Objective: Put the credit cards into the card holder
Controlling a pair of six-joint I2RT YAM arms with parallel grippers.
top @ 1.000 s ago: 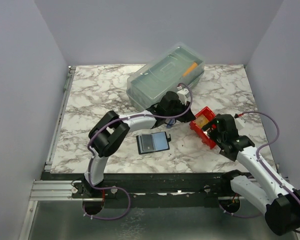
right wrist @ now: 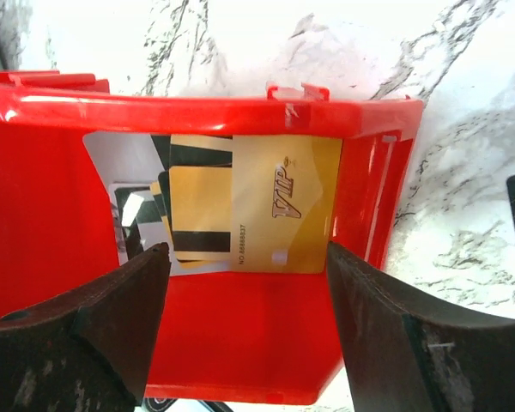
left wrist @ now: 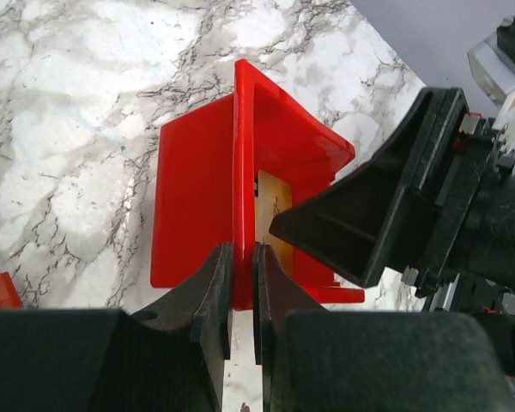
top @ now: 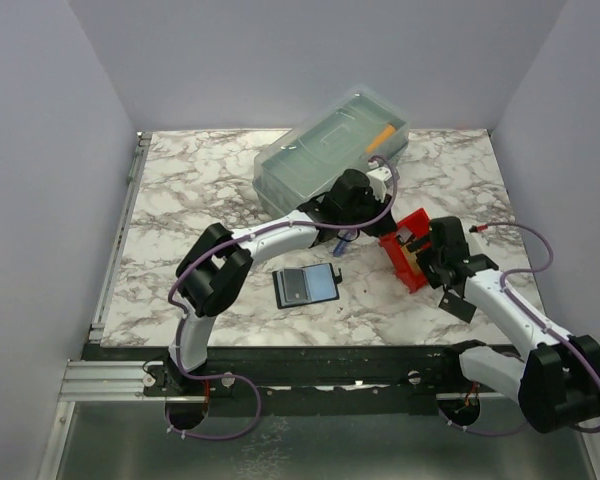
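Several credit cards lie inside a red box; a gold VIP card (right wrist: pixel 285 202) is uppermost, with black-and-gold and white ones beside it. My left gripper is shut on the box's red wall (left wrist: pixel 243 154), a finger on each side. From the right, my right gripper (top: pixel 426 250) reaches into the red box (top: pixel 420 219). Its fingers (right wrist: pixel 129 300) stand wide apart below the cards, with no card between them. Open on the table lies the card holder (top: pixel 307 285), dark-edged with a grey and a pale blue side.
At the back stands a big clear-lidded bin (top: pixel 330 150). A dark flat card-like piece (top: pixel 458 305) lies right of the red box. Near the left gripper is a blue item (top: pixel 344 241). The left of the marble table is clear.
The red box has turned with my left gripper. My right arm has moved, and the dark flat piece now shows beneath it.
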